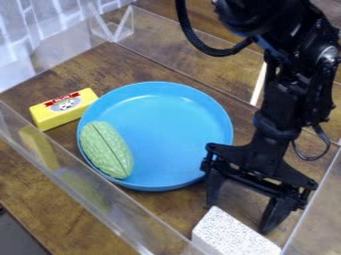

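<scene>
My black gripper is low at the right, open, its fingers pointing down beside the blue plate's right edge, just behind a white speckled block. I see nothing clearly held between the fingers, though the space between them is dark. The blue plate holds a green oblong, leaf-veined object on its left side.
A yellow box with a printed label lies left of the plate. Clear walls border the wooden surface along the lower left and right. Bare wood shows at the upper left and behind the plate.
</scene>
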